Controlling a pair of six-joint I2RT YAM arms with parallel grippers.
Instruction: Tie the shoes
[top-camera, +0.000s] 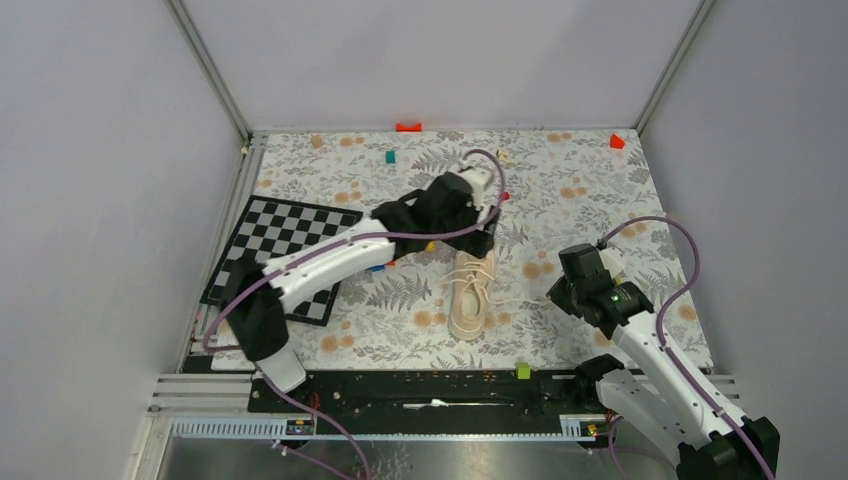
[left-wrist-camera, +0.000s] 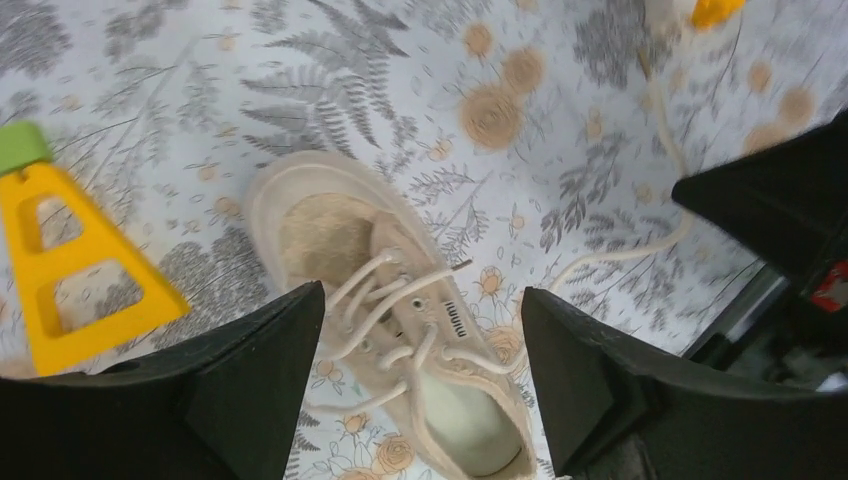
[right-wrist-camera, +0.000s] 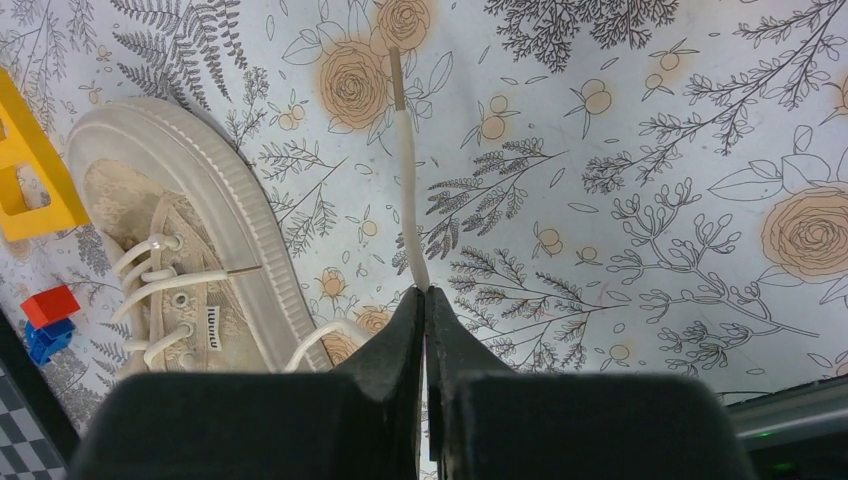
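Observation:
One beige canvas shoe lies on the patterned table, its toe toward the far side. My right gripper is shut on a cream shoelace near its brown-tipped end, to the right of the shoe. From there the lace sags back to the shoe. Another lace end lies loose across the shoe's tongue and side in the left wrist view. Above the shoe's far end, my left gripper stands open with nothing between its fingers. In the top view the left arm hides the shoe's toe.
A yellow toy piece with a green block lies left of the shoe. Red and blue blocks sit nearer the checkerboard. Bare table lies between the shoe and my right gripper.

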